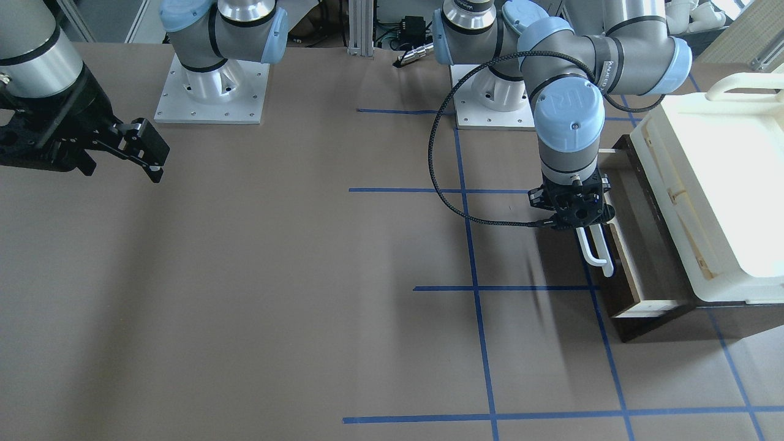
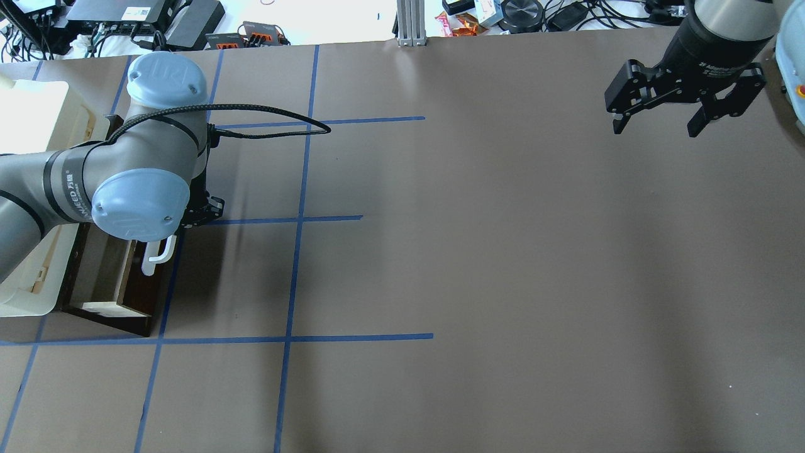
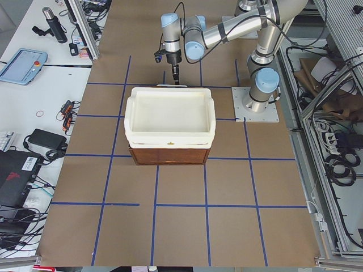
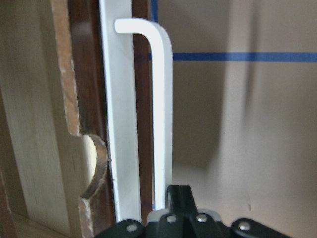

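Observation:
A dark wooden box has a partly open drawer (image 1: 640, 305) with a pale interior and a white handle (image 1: 592, 253), shown large in the left wrist view as a white bar (image 4: 161, 109). My gripper (image 1: 577, 220) is at the drawer's front, over the handle; its black body fills the bottom of the left wrist view at the handle (image 4: 181, 198). Whether its fingers are shut on the handle is hidden. A white tray (image 3: 170, 116) sits on top of the box.
A second black gripper (image 2: 683, 98) hangs at the far side, apart from the box. Other arm bases (image 1: 209, 103) stand at the back. The taped floor (image 1: 367, 294) between is clear.

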